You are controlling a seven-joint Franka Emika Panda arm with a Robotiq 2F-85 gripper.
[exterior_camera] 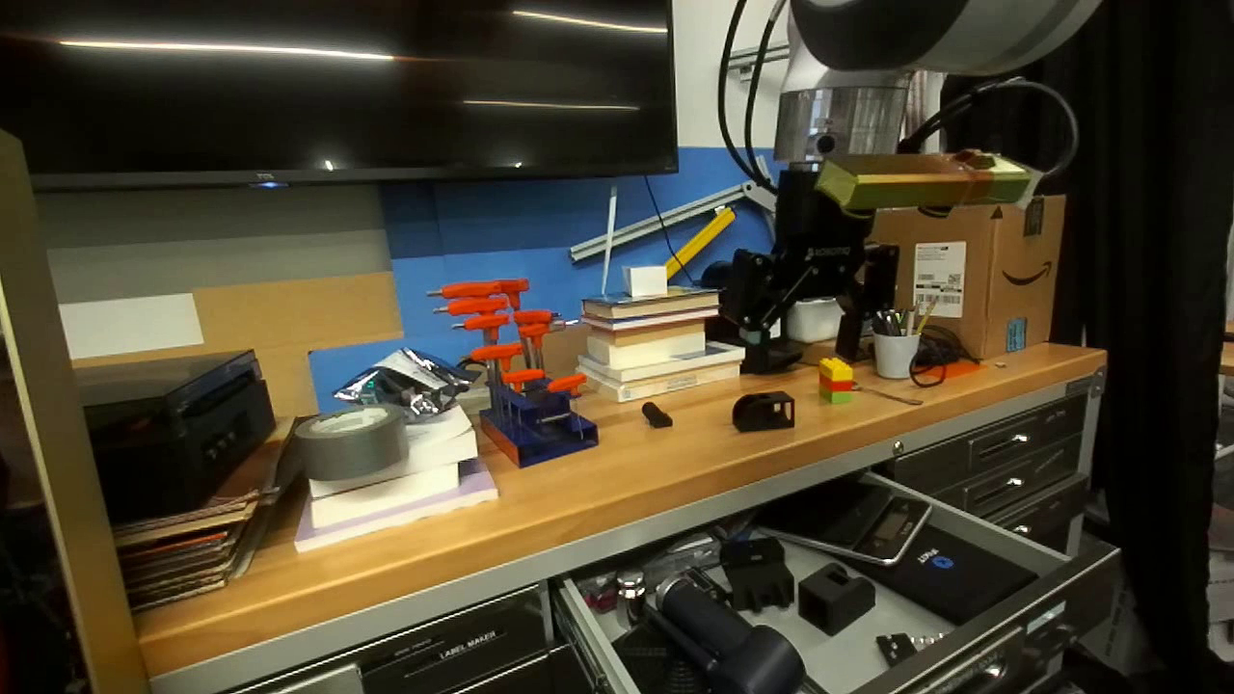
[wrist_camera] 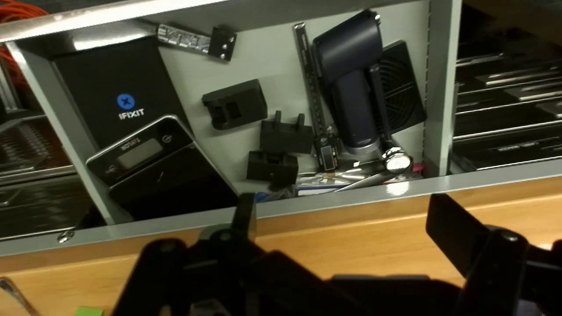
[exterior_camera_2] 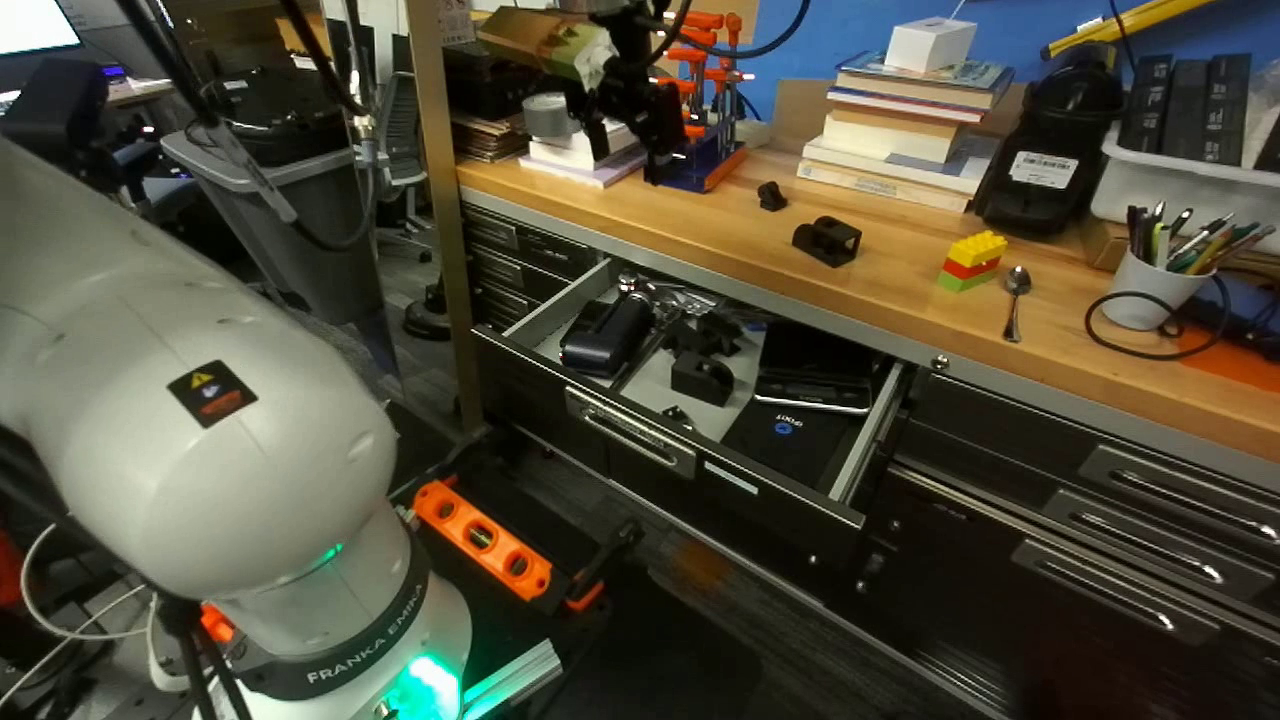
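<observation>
My gripper (exterior_camera: pixel 806 349) is open and hangs over the bench with its fingers pointing down. In the wrist view the two fingers stand wide apart, with bare wooden bench top (wrist_camera: pixel 337 234) showing between them. An open drawer (exterior_camera_2: pixel 768 462) lies below the bench front. Inside it are a dark handheld tool (wrist_camera: pixel 350 79), a black block with openings (wrist_camera: pixel 235 104), black brackets (wrist_camera: pixel 286 137), a digital caliper (wrist_camera: pixel 311 79), a scale (wrist_camera: pixel 163 163) and a black iFixit case (wrist_camera: pixel 121 89). On the bench sit a black hollow part (exterior_camera_2: pixel 828 240) and a smaller black piece (exterior_camera_2: pixel 771 196).
A toy brick stack (exterior_camera_2: pixel 972 260), a spoon (exterior_camera_2: pixel 1015 294) and a pen cup (exterior_camera_2: pixel 1146 292) stand toward the right of the bench. Books (exterior_camera: pixel 654 347), a hex-key stand (exterior_camera: pixel 538 422) and duct tape (exterior_camera: pixel 350 441) occupy the back and left. Open bench surface lies along the front.
</observation>
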